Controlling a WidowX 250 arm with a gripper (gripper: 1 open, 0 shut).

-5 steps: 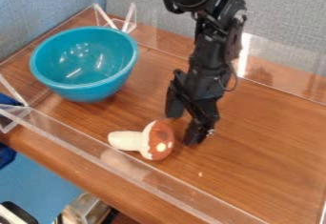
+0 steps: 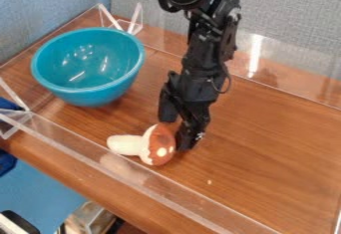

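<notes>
A toy mushroom with a white stem and a red, white-spotted cap lies on its side near the front edge of the wooden table. My black gripper is low over the table, open, with its fingers at the back and right of the cap. Whether they touch the cap is hard to tell.
A turquoise bowl stands at the back left. Clear plastic barriers run along the table's edges. The right half of the wooden surface is bare. A blue cloth and other items sit off the table at the lower left.
My gripper has moved a little left, closer around the mushroom's cap. The bowl has stayed in place.
</notes>
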